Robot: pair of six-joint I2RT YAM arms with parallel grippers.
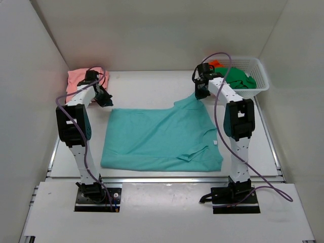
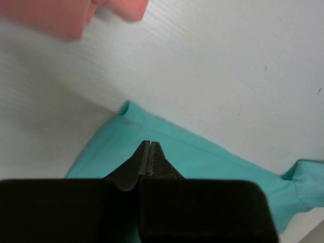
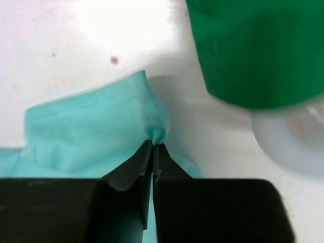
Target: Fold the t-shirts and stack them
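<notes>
A teal t-shirt (image 1: pixel 157 134) lies spread over the middle of the table, with a small turned-up flap near its front right. My right gripper is shut on its far right corner, and the cloth (image 3: pixel 101 126) bunches at the fingertips. At the far left corner, my left gripper is shut with nothing between its fingers. That corner (image 2: pixel 130 112) lies loose just beyond the fingertips in the left wrist view. A folded pink t-shirt (image 1: pixel 76 77) rests at the back left, partly behind the left arm.
A white basket (image 1: pixel 260 76) with green cloth (image 1: pixel 238 79) and an orange piece (image 1: pixel 216 64) stands at the back right, close beside my right gripper. The table (image 1: pixel 147 88) between the arms, behind the teal shirt, is bare.
</notes>
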